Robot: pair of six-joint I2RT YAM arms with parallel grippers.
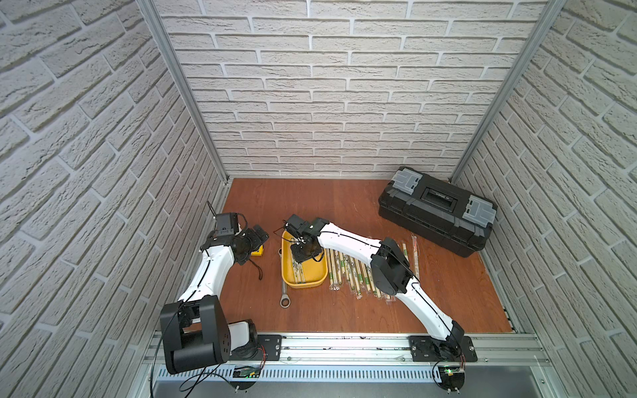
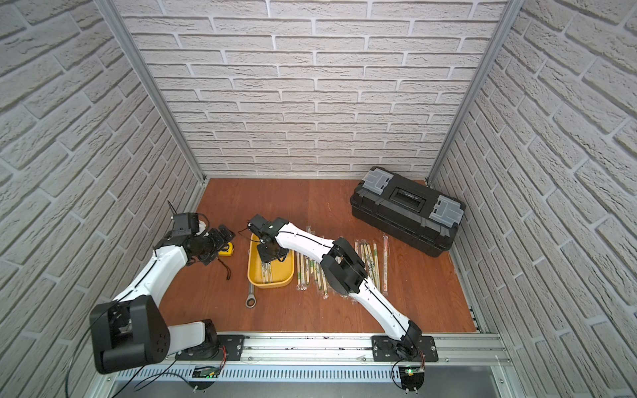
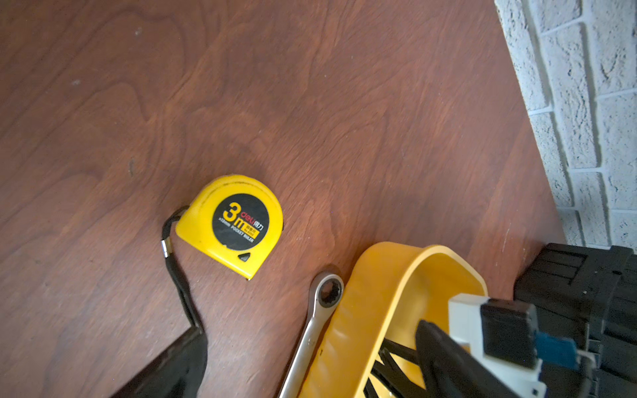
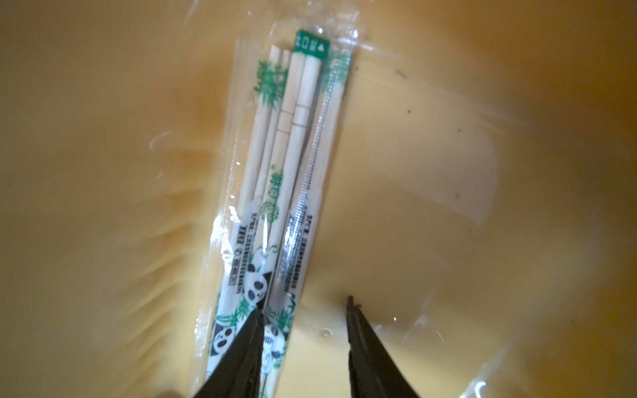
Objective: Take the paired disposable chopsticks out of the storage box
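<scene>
The yellow storage box (image 1: 317, 275) holds several paired chopsticks (image 4: 278, 172) in clear sleeves with green and panda prints, lying lengthwise, seen close in the right wrist view. My right gripper is down inside the box, open, its tips at the lower end of that view, one over the bundle's edge and the other over bare yellow floor, nothing held. My left gripper stands open above the table left of the box, near the yellow tape measure (image 3: 225, 232), with nothing between its fingers.
A combination wrench (image 1: 285, 298) lies beside the box's left side. Many more wrapped chopsticks (image 1: 358, 278) lie on the table to its right. A black toolbox (image 1: 434, 219) stands at the back right. The back middle of the table is clear.
</scene>
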